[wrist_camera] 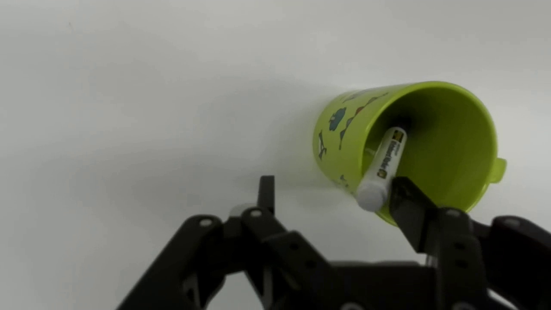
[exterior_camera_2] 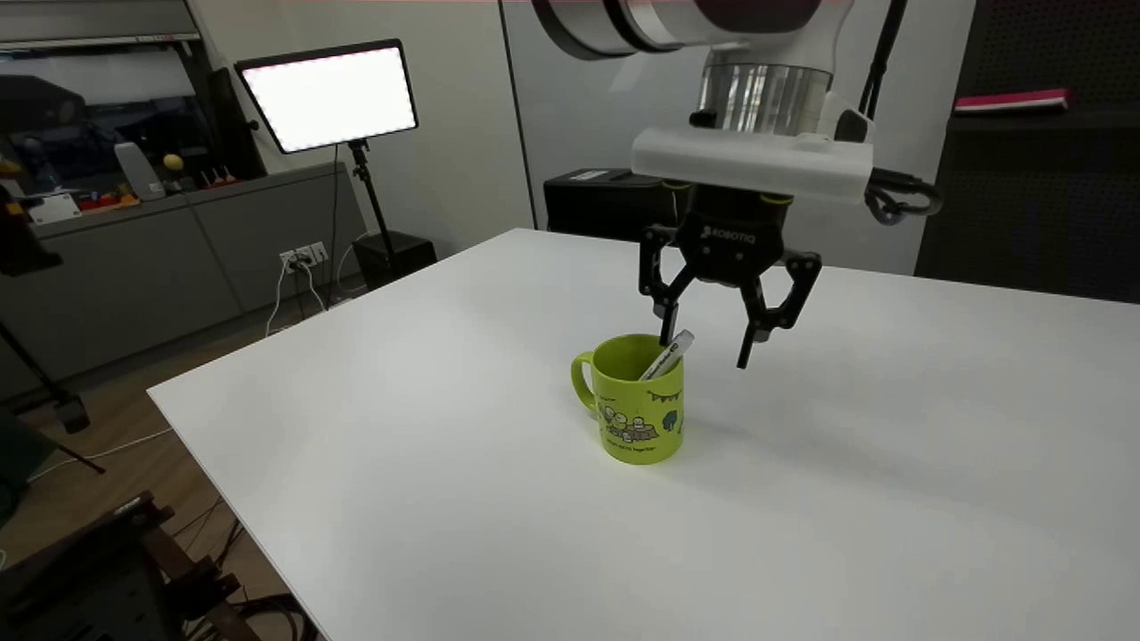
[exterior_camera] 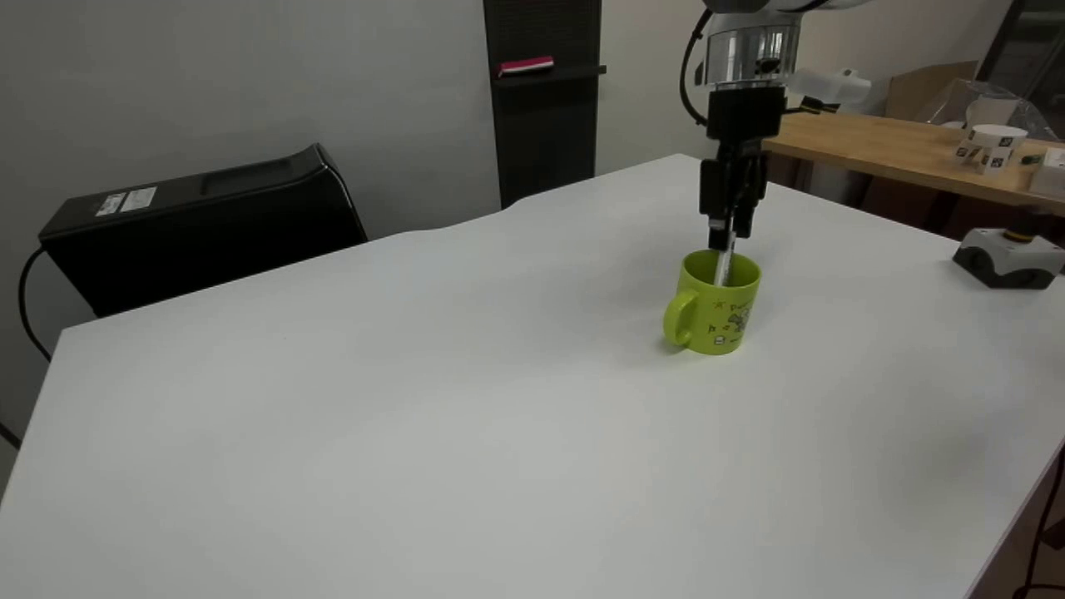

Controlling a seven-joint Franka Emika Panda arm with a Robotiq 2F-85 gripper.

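Note:
A lime-green mug (exterior_camera: pixel 715 318) with printed drawings stands upright on the white table. Inside it a white marker (exterior_camera_2: pixel 668 356) leans against the wall, its upper end poking past the rim. Just above the mug, my gripper (exterior_camera_2: pixel 706 340) has its fingers spread, with a wide gap and nothing held. One fingertip (exterior_camera_2: pixel 668 324) is right beside the marker's top; the other hangs over bare table to the right. In the wrist view the marker (wrist_camera: pixel 385 162) comes up close to the right finger (wrist_camera: pixel 413 209); whether they touch, I cannot tell. The mug's bottom is hidden.
The white table (exterior_camera: pixel 399 399) is bare around the mug. A grey and black device (exterior_camera: pixel 1008 258) sits near the table's right edge. Behind the table is a black box-like unit (exterior_camera: pixel 205 220); a wooden desk (exterior_camera: pixel 869 140) with cups stands beyond.

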